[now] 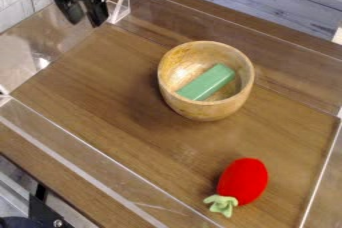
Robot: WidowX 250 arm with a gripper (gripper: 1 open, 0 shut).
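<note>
My black gripper (84, 8) is at the top left corner of the view, over the far left end of the wooden tray, its fingers apart with nothing seen between them. A wooden bowl (179, 64) sits right of the middle with a green block (206, 83) lying inside it. A red strawberry-like object (243, 180) with a pale green top lies at the lower right, apart from the bowl.
Clear plastic walls (315, 197) edge the wooden surface (107, 122). The middle and left parts of that surface are bare.
</note>
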